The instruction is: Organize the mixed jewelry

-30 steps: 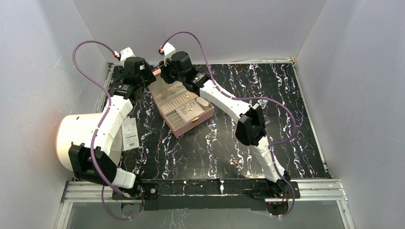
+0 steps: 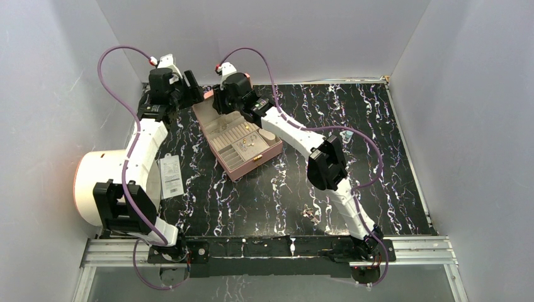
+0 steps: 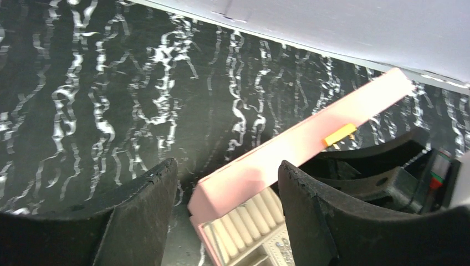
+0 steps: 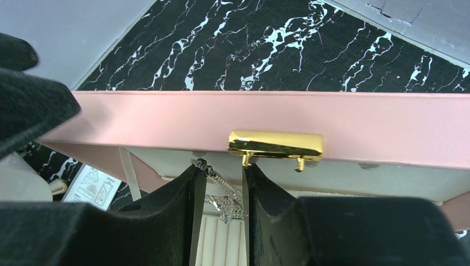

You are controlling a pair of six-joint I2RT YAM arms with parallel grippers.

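The pink jewelry box [image 2: 252, 165] stands with its lid up; inside are a ribbed section [image 2: 235, 137] and a tray holding small jewelry pieces [image 2: 247, 145]. At the lid's left end is my left gripper, its fingers well apart. The lid's pink edge [image 3: 302, 138] crosses the view beyond the gap, nothing held. My right gripper is at the lid's gold clasp [image 4: 275, 145], fingers parted by a narrow gap. Silver chain jewelry [image 4: 226, 206] shows through that gap; whether it touches a fingertip I cannot tell.
A large white roll [image 2: 104, 185] and a printed card [image 2: 170, 176] lie left of the box. A small cluster of items [image 2: 310, 215] rests near the front edge. The marble tabletop [image 2: 378, 170] is mostly clear at right.
My left gripper has shifted a little left and its fingers have spread apart. The right gripper has come slightly forward at the lid. The box looks unmoved.
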